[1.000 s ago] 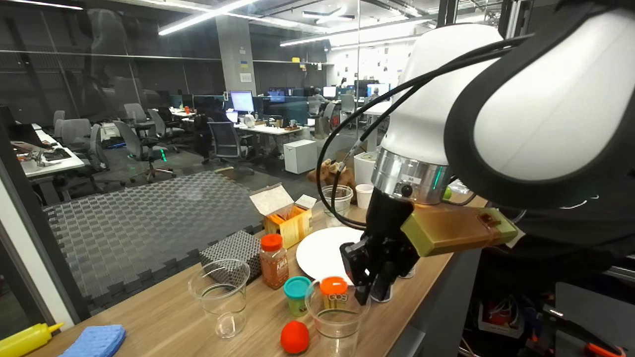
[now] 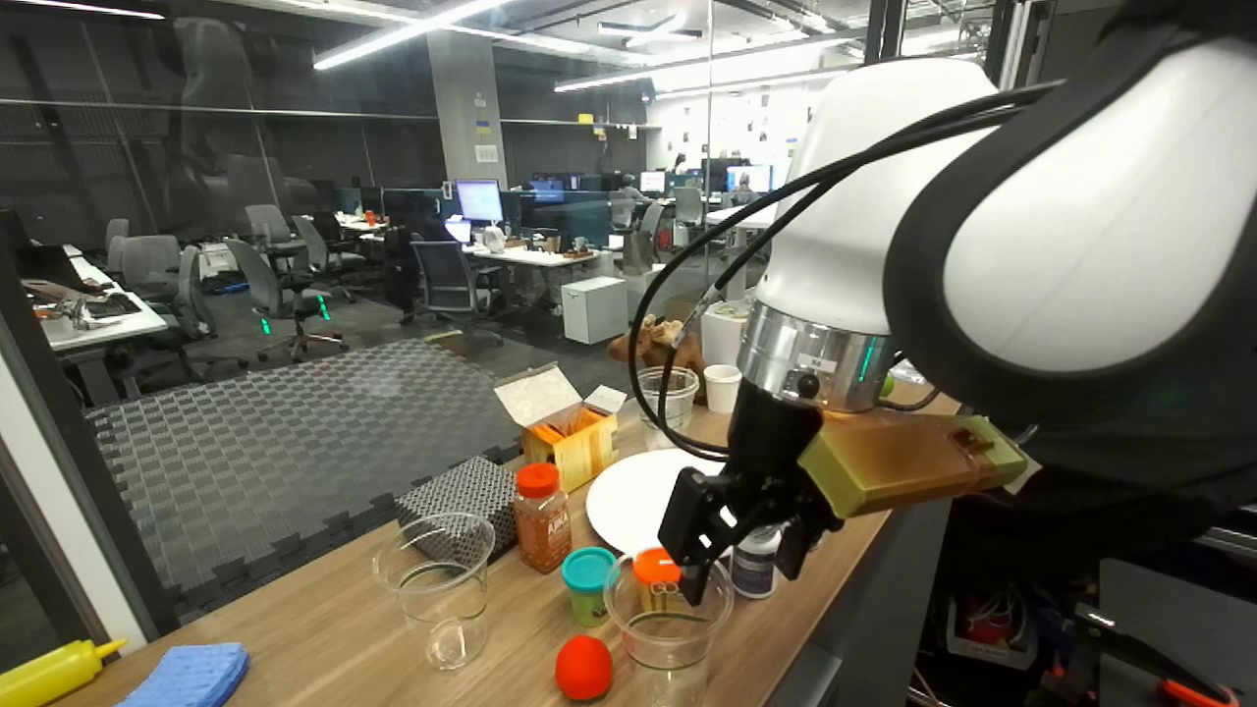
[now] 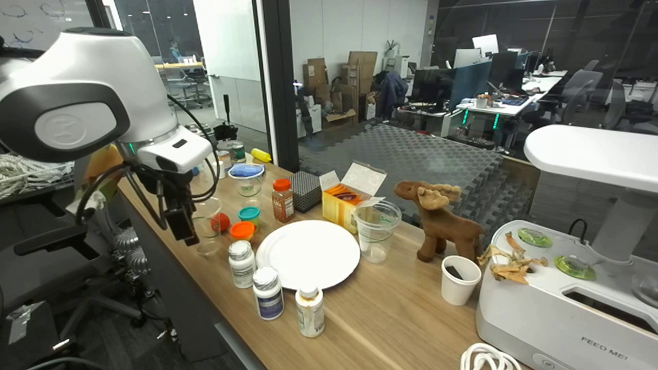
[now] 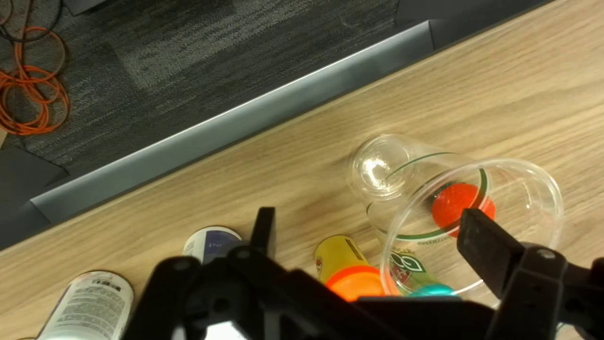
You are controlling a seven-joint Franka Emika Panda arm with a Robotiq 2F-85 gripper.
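My gripper stands open above the table, fingers spread wide and nothing held between them. A clear plastic cup (image 4: 532, 170) is under its right finger (image 4: 490, 249) in the wrist view; whether that fingertip dips inside the rim I cannot tell. Beyond the cup's clear wall shows a red ball (image 4: 461, 207), which rests on the table beside it in exterior view 1. A yellow tub with an orange lid (image 4: 354, 280) and a teal-lidded tub (image 2: 589, 577) stand close by. White pill bottles (image 3: 242, 265) are near the left finger.
A white plate (image 3: 308, 253) lies mid-table, with a red-capped jar (image 2: 542, 524), an open yellow box (image 2: 572, 442) and another clear cup (image 2: 442, 589) around it. A blue sponge (image 2: 189, 674) and yellow bottle (image 2: 53, 672) sit at the far end. The table edge runs close beside the gripper.
My gripper's fingers have spread apart from a narrower gap, and the arm has shifted slightly. The cups, ball and tubs stay where they were.
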